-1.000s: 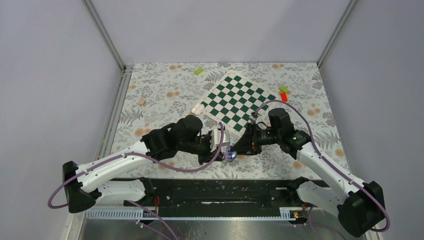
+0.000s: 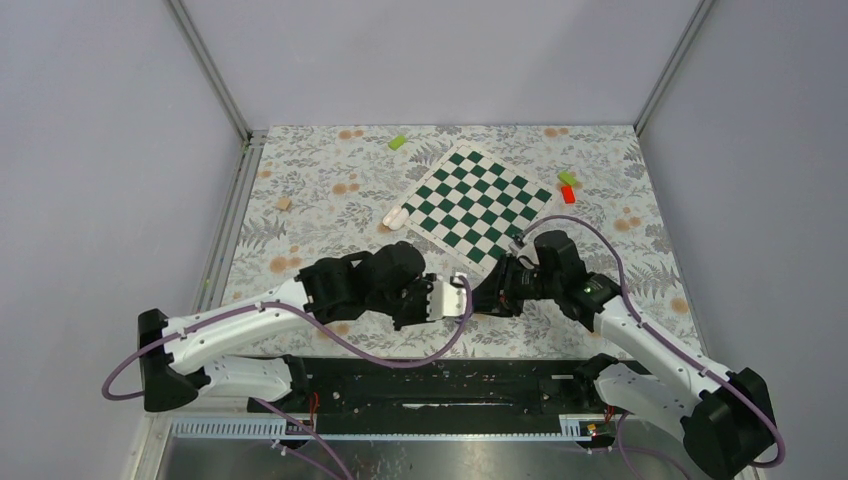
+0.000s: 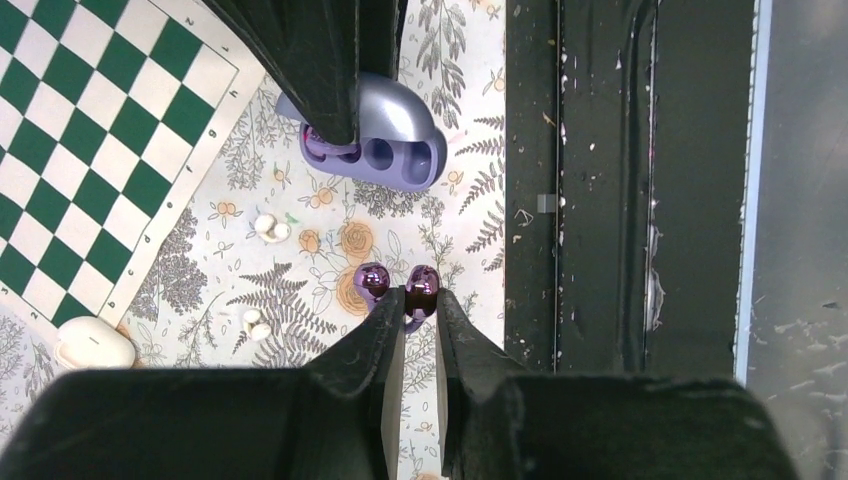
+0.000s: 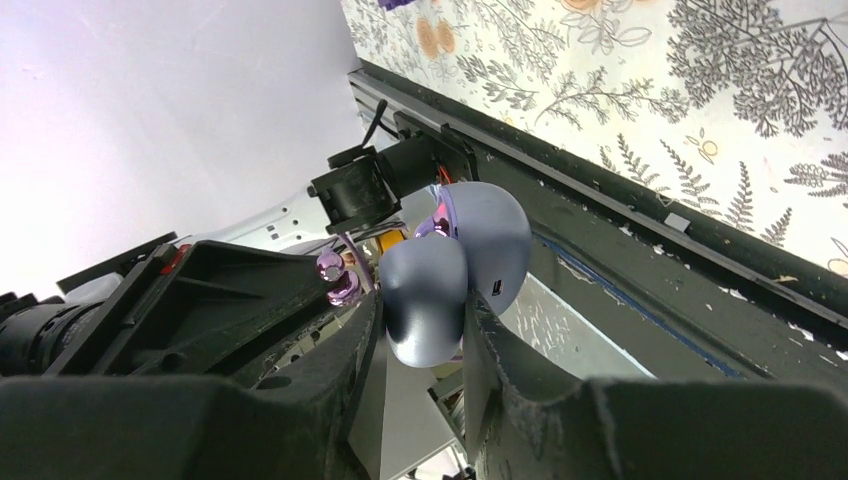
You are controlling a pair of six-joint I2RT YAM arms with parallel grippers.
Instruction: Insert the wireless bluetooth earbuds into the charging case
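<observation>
The lavender charging case point(image 3: 400, 165) is off the table with its lid raised, its row of wells facing my left gripper. My right gripper has its fingers on both sides of the case, clasping it. Something glossy purple shows in the well beside the black finger point(image 3: 300, 60); other wells look empty. My left gripper is shut on a shiny purple clip-style earbud point(image 3: 372, 280), one bulb between the fingertips and the other beside them. In the right wrist view this earbud point(image 4: 343, 285) is left of the case, apart from it. Both grippers nearly meet in the top view, hiding the case.
A white case point(image 3: 95, 345) lies by the chessboard point(image 2: 480, 205), and small white earbuds point(image 3: 270, 228) rest on the floral cloth. Green blocks point(image 2: 397, 142), a red block point(image 2: 568, 194) and a tan block point(image 2: 284, 203) lie farther off. The left of the cloth is clear but for the tan block.
My left gripper has shifted down and right in the top view. The right gripper has moved slightly right, and the case, visible between the grippers before, is now mostly hidden there.
</observation>
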